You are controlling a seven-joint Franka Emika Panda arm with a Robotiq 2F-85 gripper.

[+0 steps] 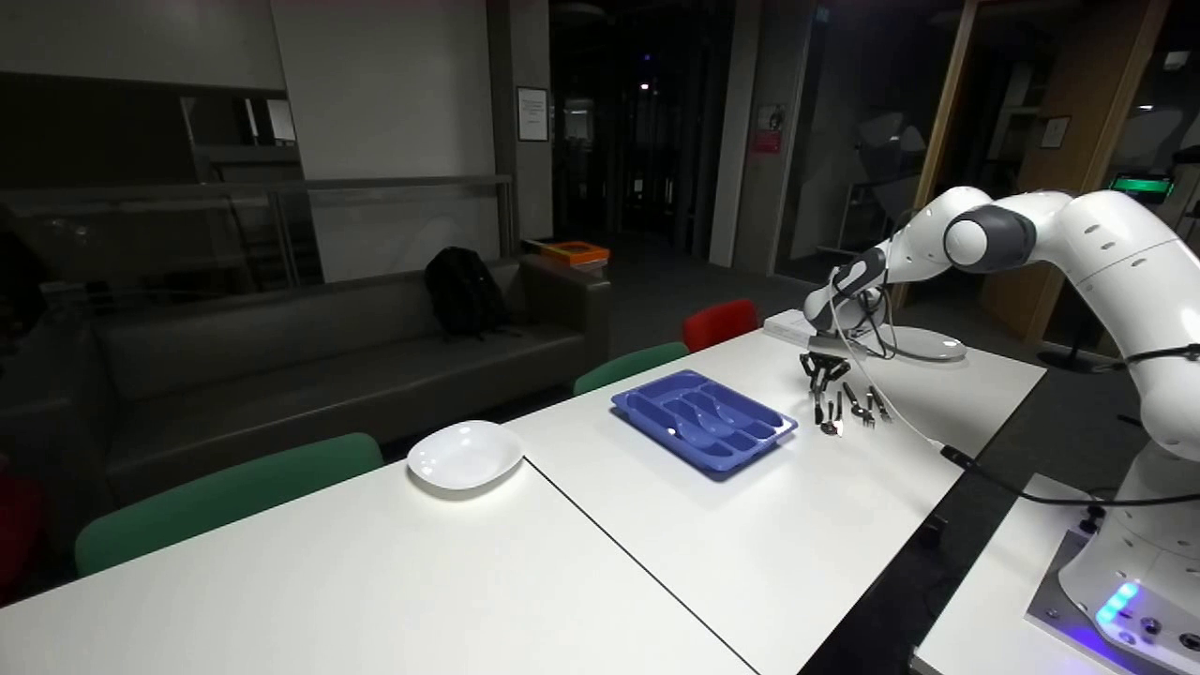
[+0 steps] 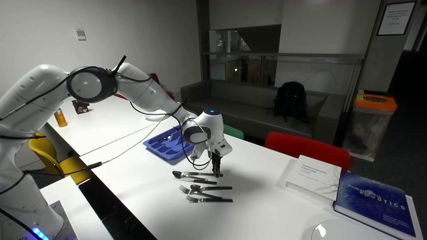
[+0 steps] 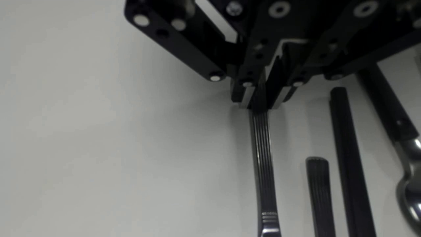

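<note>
My gripper is shut on the ribbed dark handle of a piece of cutlery [image 3: 265, 166], which runs down out of the wrist view. In exterior view 2, the gripper [image 2: 216, 174] is low at the handle end of the farthest piece, which has a thin, bright head like a knife. Whether it is clear of the table I cannot tell. To its right in the wrist view lie a short ribbed handle [image 3: 320, 193], a smooth black handle [image 3: 352, 166] and a black-handled spoon [image 3: 412, 193], all apart from the fingers.
A blue cutlery tray [image 1: 647, 427] with something shiny inside stands near the cutlery. Two forks [image 2: 191, 198] and a spoon [image 2: 196, 187] lie nearer the camera in exterior view 2. To the right in that view are a white book [image 2: 314, 176], a blue book [image 2: 374, 200] and a white dish.
</note>
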